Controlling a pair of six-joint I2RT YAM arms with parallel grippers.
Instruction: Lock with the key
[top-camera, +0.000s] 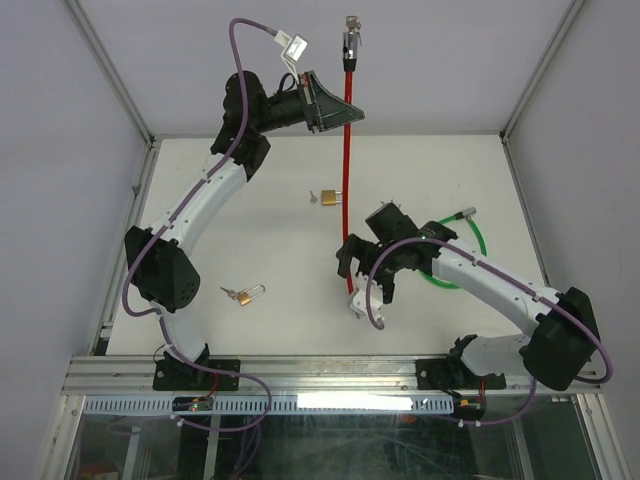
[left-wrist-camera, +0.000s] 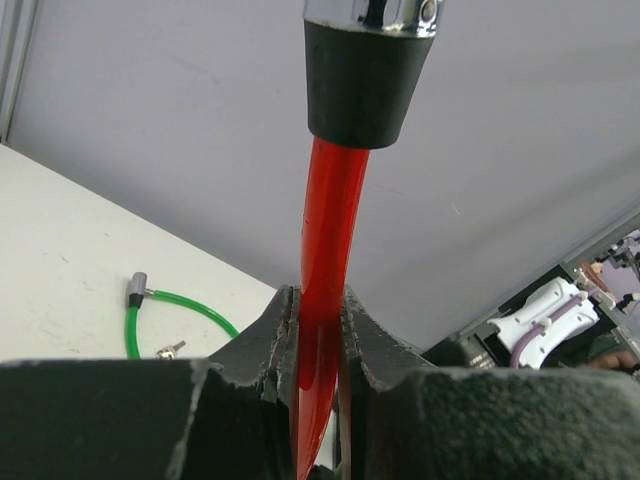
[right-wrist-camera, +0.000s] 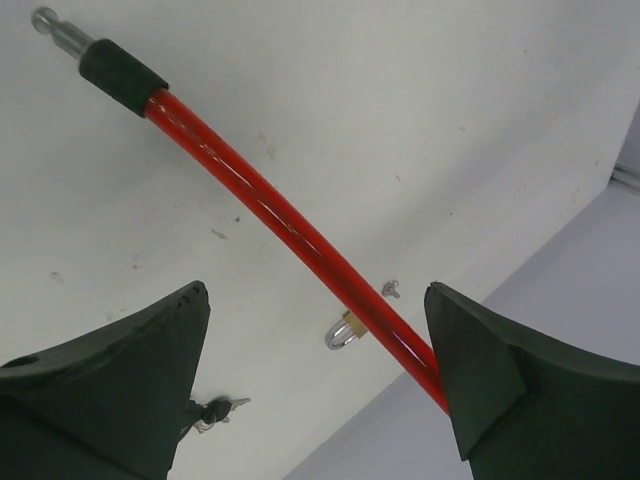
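A red cable lock (top-camera: 346, 170) hangs down from the top of the top view, with keys on its metal head (top-camera: 352, 28). My left gripper (top-camera: 335, 107) is shut on it just below the head; in the left wrist view the black collar (left-wrist-camera: 365, 90) stands above those fingers. My right gripper (top-camera: 355, 250) is round the lower cable, part open; in the right wrist view the red cable (right-wrist-camera: 290, 225) crosses between its fingers toward the black end sleeve (right-wrist-camera: 120, 75) with a metal pin (right-wrist-camera: 60, 30).
A brass padlock (top-camera: 330, 198) with a small key lies at the back, another padlock (top-camera: 250, 294) with keys at front left. A green cable lock (top-camera: 480, 240) lies on the right of the white table.
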